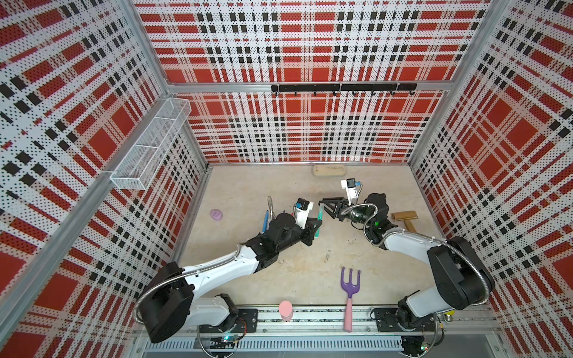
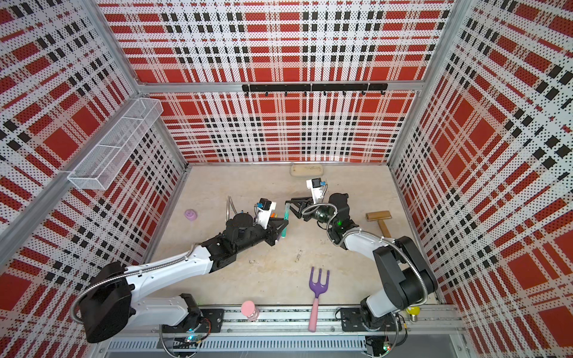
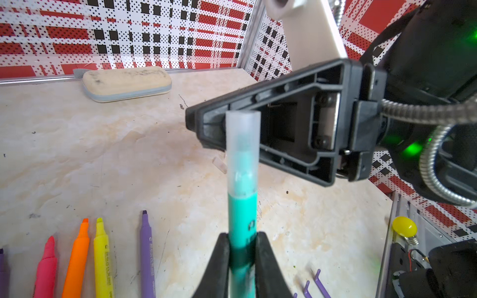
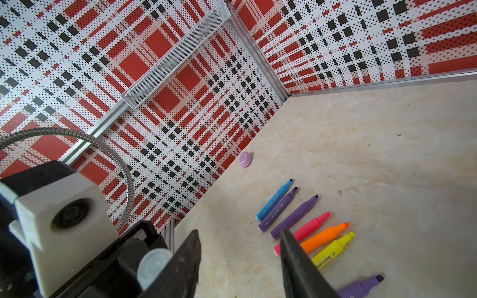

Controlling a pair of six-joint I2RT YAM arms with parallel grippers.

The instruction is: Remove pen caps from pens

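Note:
A teal pen [image 3: 242, 213] stands upright in my left gripper, whose fingers press on both its sides. Its upper end wears a translucent, whitish cap [image 3: 243, 149]. My right gripper is open with an empty gap. In the right wrist view the cap's round end [image 4: 154, 268] shows left of that gap, beside the left finger [image 4: 187, 263]. On the table lie several pens with bare tips, among them a blue pen [image 4: 274, 199], a pink pen [image 4: 302, 232], an orange pen [image 4: 325, 239] and a yellow pen [image 4: 333, 251].
A beige case [image 3: 126, 83] lies by the back wall. A purple fork with a pink handle [image 1: 349, 298] and a pink object [image 1: 286, 310] are at the front. Right of the right arm lies a wooden-handled tool [image 1: 406, 217]. Bare table lies in front of the grippers.

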